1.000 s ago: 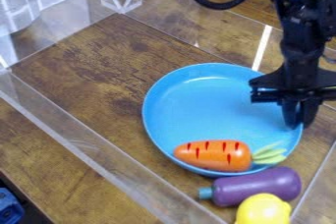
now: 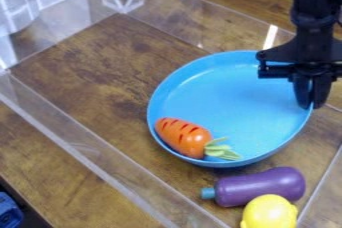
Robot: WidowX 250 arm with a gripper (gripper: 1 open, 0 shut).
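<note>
A blue plate (image 2: 234, 97) lies on the wooden surface, with an orange toy carrot (image 2: 185, 137) on its lower left, green top pointing right. My black gripper (image 2: 305, 87) reaches down at the plate's upper right rim, its fingertips low beside or on the rim. Whether it holds the rim or stands open is unclear.
A purple toy eggplant (image 2: 254, 185) and a yellow lemon (image 2: 269, 213) lie below the plate. Clear plastic walls (image 2: 74, 137) border the wooden area. The left part of the wooden floor is clear.
The carrot has shifted left and turned from sideways toward a diagonal. The plate has shifted and now sits slightly differently under the gripper, which has moved a little.
</note>
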